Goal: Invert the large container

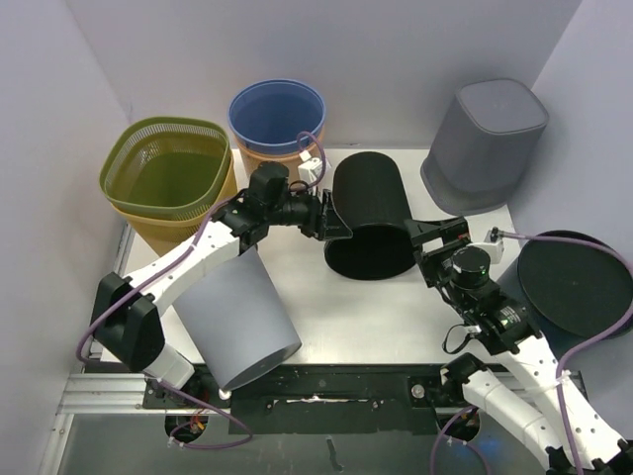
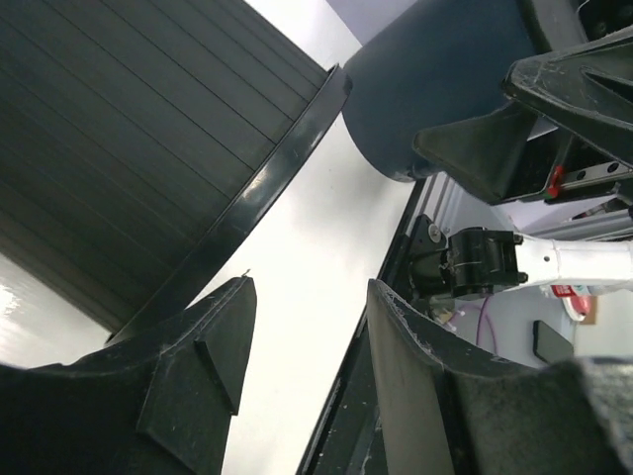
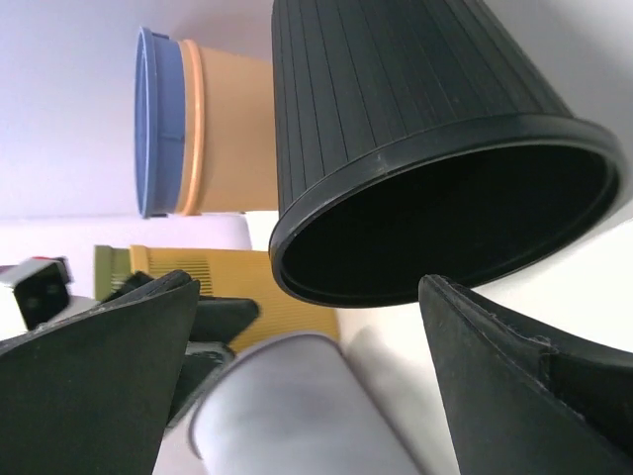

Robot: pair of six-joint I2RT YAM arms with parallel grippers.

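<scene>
The large black container (image 1: 368, 188) lies on its side in the middle of the white table, its opening toward the front; its ribbed side and rim (image 3: 435, 139) show in the right wrist view. My left gripper (image 1: 326, 220) is over its front left part, fingers part open with nothing between them; in the left wrist view its fingertips are near the rim (image 2: 267, 168). My right gripper (image 1: 435, 237) stands open just right of the container's mouth, empty, with the opening visible between its fingers.
Yellow baskets (image 1: 158, 168) stand left, a blue-and-orange bucket (image 1: 277, 114) behind, a grey container (image 1: 485, 148) back right, a dark bin (image 1: 564, 287) front right. A grey cylinder (image 1: 232, 317) lies front left. The front middle is clear.
</scene>
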